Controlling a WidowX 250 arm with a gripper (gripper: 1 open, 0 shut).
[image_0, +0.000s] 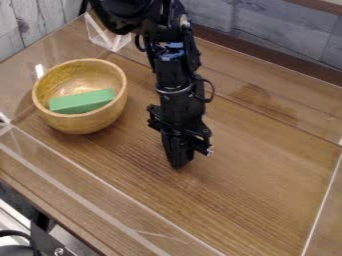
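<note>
My black gripper (178, 150) points down at the middle of the wooden table (241, 200), low over or on its surface; whether it is open or shut is unclear. A green block (80, 101) lies in the yellow bowl (107, 115) at the left, apart from the gripper.
A clear plastic container (107, 30) stands at the back left. The table's right and front areas are bare. A grey wall runs along the back.
</note>
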